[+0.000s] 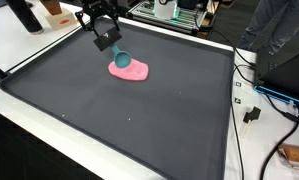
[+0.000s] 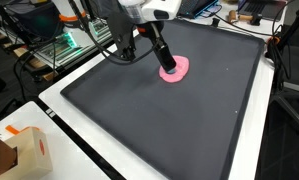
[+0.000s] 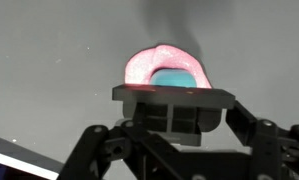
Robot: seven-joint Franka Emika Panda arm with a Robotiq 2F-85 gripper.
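A pink, irregular flat piece (image 1: 135, 72) lies on the dark table, and a teal rounded thing (image 1: 122, 60) sits on its left side in exterior view 1. Above and behind the teal thing is a dark block (image 1: 107, 39) at the end of my gripper. In the wrist view the dark block (image 3: 174, 97) spans my gripper from side to side and covers part of the teal thing (image 3: 173, 77) and the pink piece (image 3: 139, 68). Whether the fingers grip the block does not show clearly. Exterior view 2 has the gripper (image 2: 165, 60) above the pink piece (image 2: 175, 69).
The dark tabletop (image 1: 169, 110) is clear to the front and right. Cables and equipment stand beyond its back edge. A white box with an orange mark (image 2: 29, 158) is off the table at the lower left in exterior view 2.
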